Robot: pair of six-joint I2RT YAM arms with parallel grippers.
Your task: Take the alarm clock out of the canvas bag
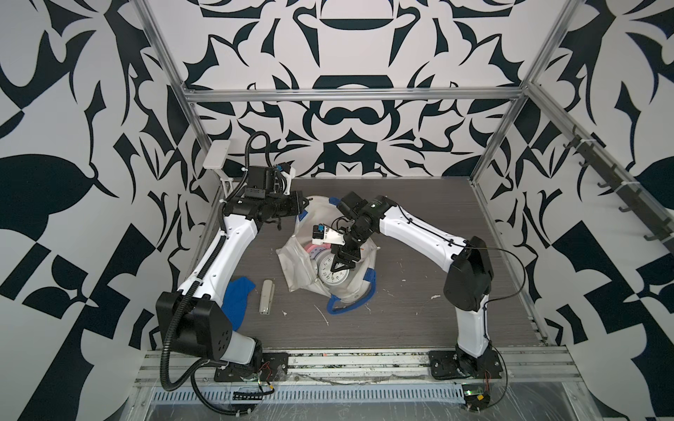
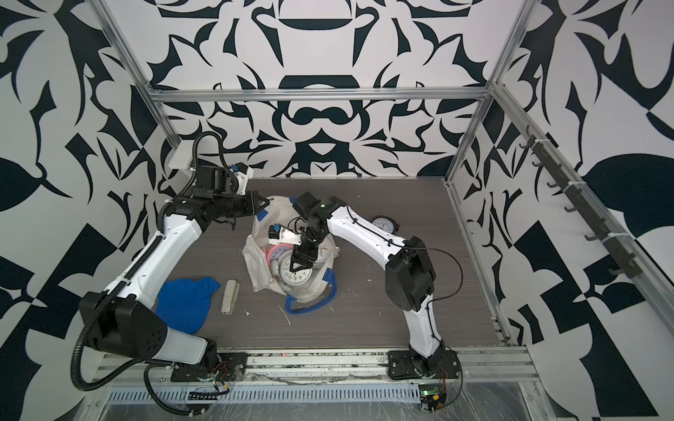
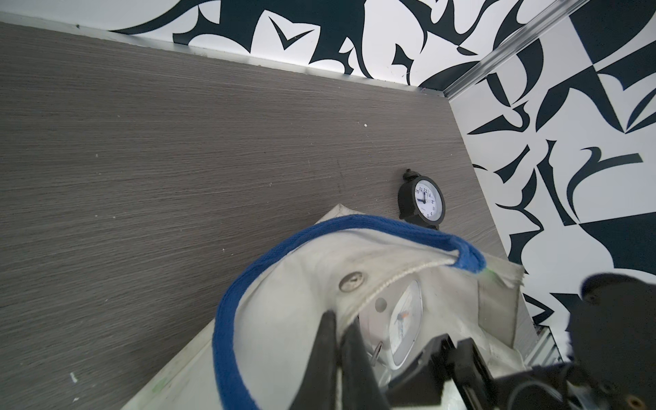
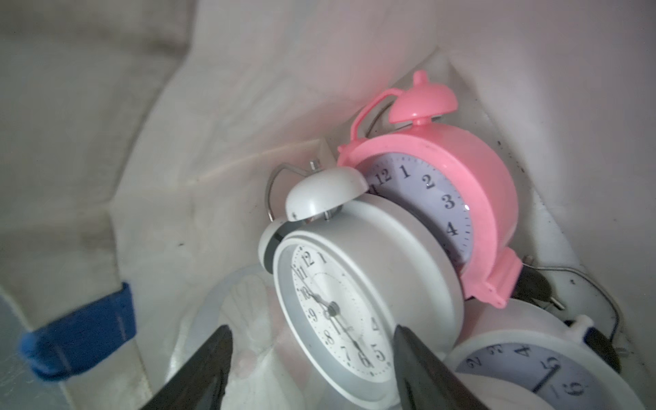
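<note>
The canvas bag (image 1: pixel 295 265) stands with its mouth spread. Its blue-trimmed rim runs between the fingertips of my left gripper, which is shut on it. Inside, the right wrist view shows a white twin-bell alarm clock (image 4: pixel 410 239), tilted, beside a pink alarm clock (image 4: pixel 488 184). Another pale clock (image 4: pixel 522 335) lies at the lower right, partly cut off. My right gripper is in the bag, fingers apart, its fingers on either side of the lower part of the white clock's face. Contact with the clock cannot be told.
A black alarm clock (image 2: pixel 384 224) stands on the table right of the bag. Left of the bag lie a beige slim object (image 2: pixel 230 296) and a blue cloth (image 2: pixel 184 305). The table's right side is mostly clear.
</note>
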